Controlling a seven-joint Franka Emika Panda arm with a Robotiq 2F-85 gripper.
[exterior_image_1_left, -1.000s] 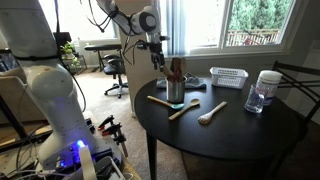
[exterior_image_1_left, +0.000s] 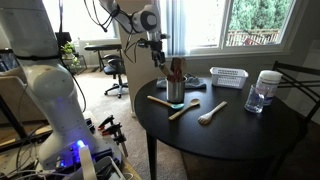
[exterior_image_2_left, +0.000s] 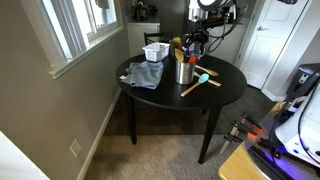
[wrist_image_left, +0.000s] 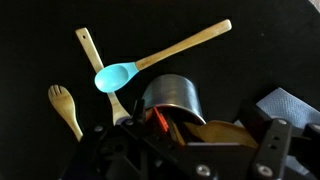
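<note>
A metal canister (exterior_image_1_left: 175, 82) stands upright on the round black table (exterior_image_1_left: 240, 125) with several utensils in it. From above in the wrist view, the canister (wrist_image_left: 172, 92) shows its silver rim, with red and wooden pieces inside, partly hidden by my gripper. The gripper is open and hangs over the canister; whether its fingers touch any utensil is unclear. Loose beside the canister lie a blue-headed spoon (wrist_image_left: 118, 76), a wooden utensil (wrist_image_left: 88, 45) crossing under it, and a wooden fork (wrist_image_left: 64, 106).
A white basket (exterior_image_1_left: 228, 78) and a clear container (exterior_image_1_left: 262, 92) stand on the table. A grey cloth (exterior_image_2_left: 146, 74) lies near the basket. The table's front right part is clear. Chairs stand beyond the table.
</note>
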